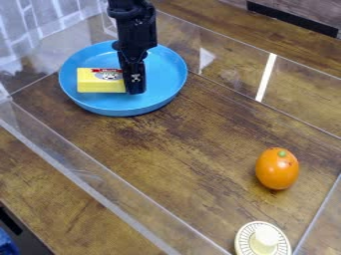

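Note:
My black gripper reaches down from the top into a blue bowl at the upper left. It is shut on a yellow box with a red and white label, which sits inside the bowl, toward its left side. The far finger is mostly hidden.
An orange fruit lies on the wooden table at the right. A round cream lid is at the bottom right. A dark blue object shows at the lower-left edge. The middle of the table is clear.

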